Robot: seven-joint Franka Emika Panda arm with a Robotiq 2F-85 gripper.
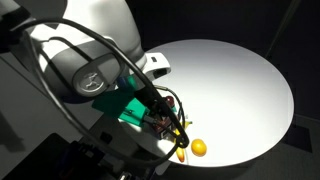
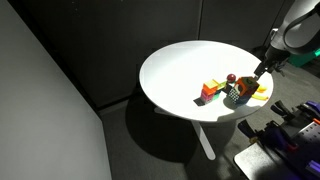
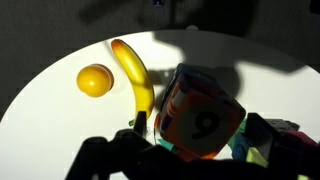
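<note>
A block with a dark "9" on its orange-red face point(image 3: 203, 124) lies between the spread fingers of my gripper in the wrist view. One dark finger point(image 3: 118, 158) is on its left and the other on its right; whether either touches it, I cannot tell. In exterior view 2 the dark block point(image 2: 243, 90) sits near the table's edge beneath the arm. Exterior view 1 has the block and fingertips mostly hidden behind the arm and its cable.
Close to the block lie a yellow banana point(image 3: 136, 76) and an orange point(image 3: 95, 80). A stack of coloured blocks point(image 2: 211, 91) and a red ball point(image 2: 231, 77) stand nearby. The white round table point(image 2: 185, 62) is bare across its far side.
</note>
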